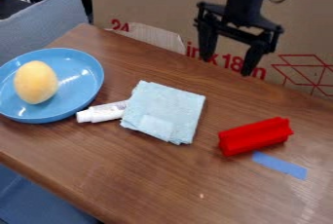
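My black gripper (pixel 228 53) hangs open in the upper right, in front of the cardboard and above the back of the table, with nothing seen between its fingers. On the wooden table (pixel 156 179) a blue plate (pixel 76 69) at the left holds a yellow oval object (pixel 37 82). A white tube (pixel 96 113) lies partly beside or under a folded light-blue cloth (pixel 164 111) in the middle. A red roll (pixel 254 135) lies at the right, near a blue strip (pixel 279 167).
A cardboard wall (pixel 156 4) stands along the table's back. A grey-blue padded surface (pixel 39 28) lies at the left. The front and back middle of the tabletop are clear.
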